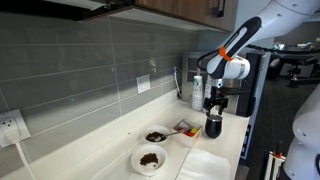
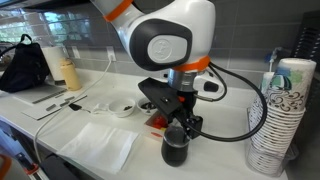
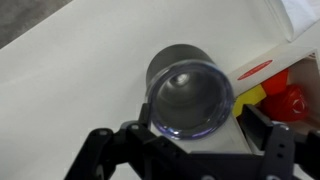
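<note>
A dark round cup (image 2: 175,150) stands upright on the white counter near its right part. From above, the wrist view shows its pale, shiny rim (image 3: 224,98) and grey inside. My gripper is open, its fingers spread wide with the cup's rim between them. Whether either finger touches the rim cannot be told. In the first exterior view the gripper (image 1: 211,107) hangs right over the cup (image 1: 213,127), its tips partly lost against the dark surface.
A box (image 3: 260,68) with red and yellow items stands close beside the cup. Stacked paper cups (image 2: 278,115) rise at the right. Two white bowls, both of them (image 1: 149,159) with dark contents, and a white sheet (image 1: 204,166) lie further along the counter.
</note>
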